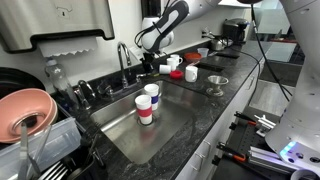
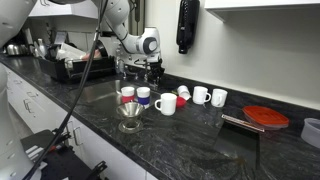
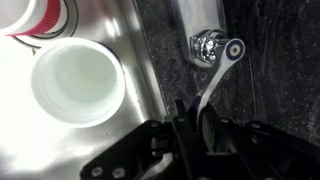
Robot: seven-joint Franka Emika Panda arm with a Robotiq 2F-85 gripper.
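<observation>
In the wrist view, my gripper is shut on a thin, light-coloured handle [image 3: 213, 84] with a round, dark-centred end. That end meets or overlaps a chrome fitting [image 3: 205, 45]; whether they are joined, I cannot tell. In exterior view 1, a tall faucet [image 1: 123, 57] stands behind the sink [image 1: 122, 128]. The dark gripper [image 1: 149, 66] is low over the counter to the faucet's right, its fingers too small to make out there. It also shows in exterior view 2 as a dark gripper [image 2: 156, 74] below the white arm [image 2: 142, 45].
Inside the sink area are a white cup [image 3: 78, 82] and a red-banded cup [image 3: 30, 14], both close to my gripper. Mugs [image 2: 168, 103], a red bowl [image 2: 182, 92] and a metal bowl [image 2: 131, 116] crowd the counter. A dish rack [image 1: 45, 140] occupies the left end.
</observation>
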